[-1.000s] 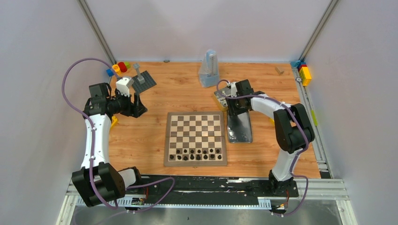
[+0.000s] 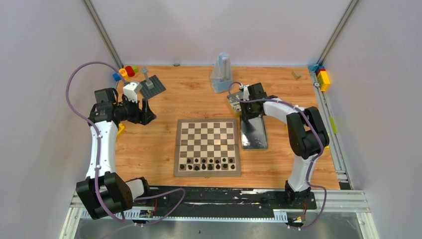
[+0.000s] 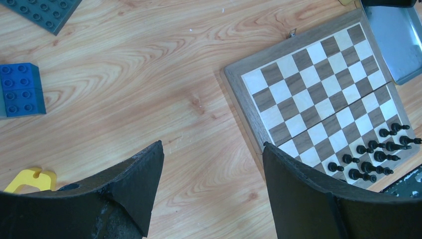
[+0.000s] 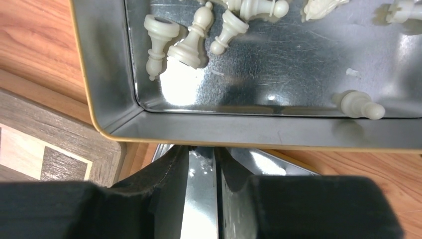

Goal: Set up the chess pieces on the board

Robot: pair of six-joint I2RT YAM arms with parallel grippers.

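The chessboard [image 2: 207, 139] lies mid-table, with the black pieces [image 2: 207, 167] in two rows along its near side. White pieces [image 4: 191, 42] lie tipped over in the gold-rimmed tin [image 4: 259, 130] in the right wrist view; one white piece [image 4: 361, 104] rests by its near wall. My right gripper is just outside that wall, its fingers part way apart, with shiny metal showing in the gap. No piece can be made out between them. My left gripper stands open and empty over bare wood, left of the board.
A metal tray [image 2: 254, 135] with a black piece at its back end lies right of the board, below the right gripper. A clear plastic container [image 2: 221, 74] stands behind. Dark building plates [image 2: 153, 86] and coloured bricks [image 2: 130, 70] sit at the back left. Wood left of the board is clear.
The right arm has shifted slightly near the tin. The tray's near edge sits a little farther back than before. The left arm and the board look unchanged.
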